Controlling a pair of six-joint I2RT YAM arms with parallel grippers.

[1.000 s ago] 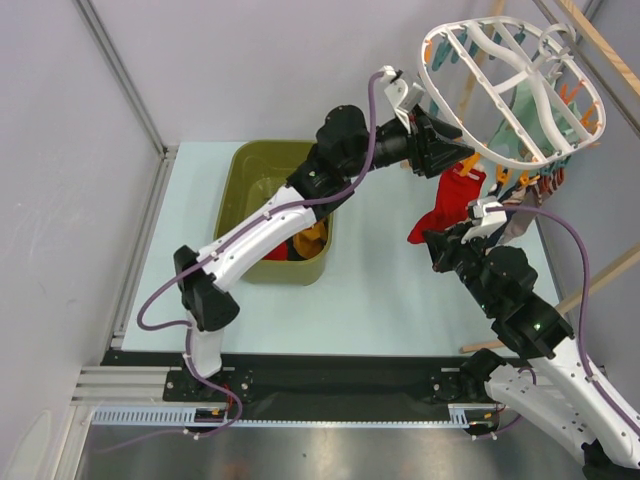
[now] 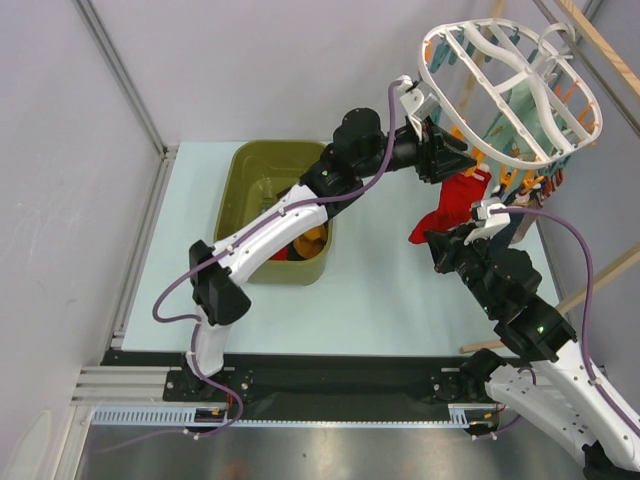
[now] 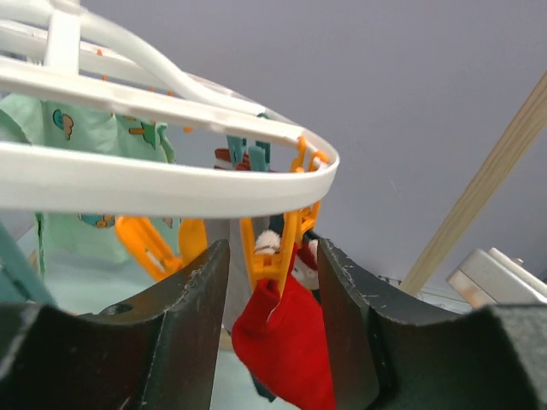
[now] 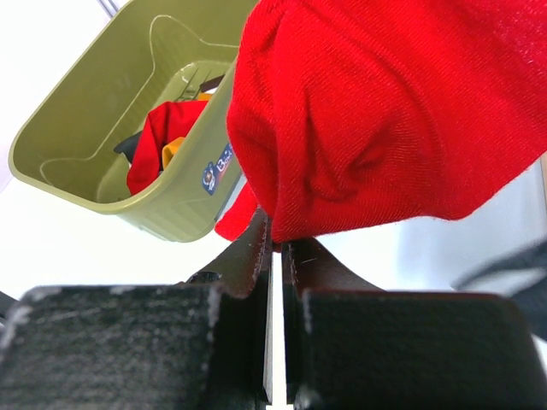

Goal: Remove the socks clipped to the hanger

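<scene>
The white oval hanger hangs at the top right in the top view, with socks on its clips. Below its near rim a red sock dangles from an orange clip. My left gripper is open, its fingers on either side of that clip and apart from it. The sock's upper end shows between those fingers. Lower down, my right gripper is shut, its fingertips pinching a lower edge of the red sock. The sock hides part of the right fingertips.
An olive bin on the white table holds red and orange socks. A mint patterned sock and several others hang close by. A wooden pole stands beyond the hanger. The table's front middle is clear.
My left gripper has shifted slightly right and down at the hanger's rim. The right arm has barely moved. The red sock still hangs beneath the rim.
</scene>
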